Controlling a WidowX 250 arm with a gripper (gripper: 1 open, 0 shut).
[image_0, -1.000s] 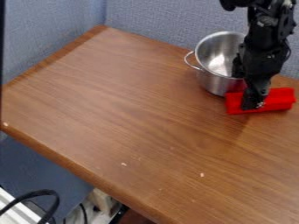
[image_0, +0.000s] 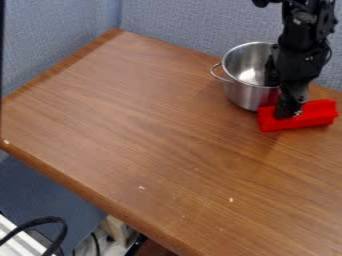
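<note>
A steel pot (image_0: 243, 72) with a wire side handle stands toward the back right of the wooden table. Just in front of it, at the right, lies a red rectangular block (image_0: 310, 117). My black gripper (image_0: 286, 104) reaches down from the top right beside the pot, with its fingertips at the red object. The fingertips are dark and overlap it, so whether they are open or shut on it is unclear.
The left and front of the table (image_0: 127, 130) are clear. Grey padded walls bound the back and left. Cables lie off the table at the lower left.
Very little differs over the last second; my gripper has shifted very slightly at the red object, and the pot stays in place.
</note>
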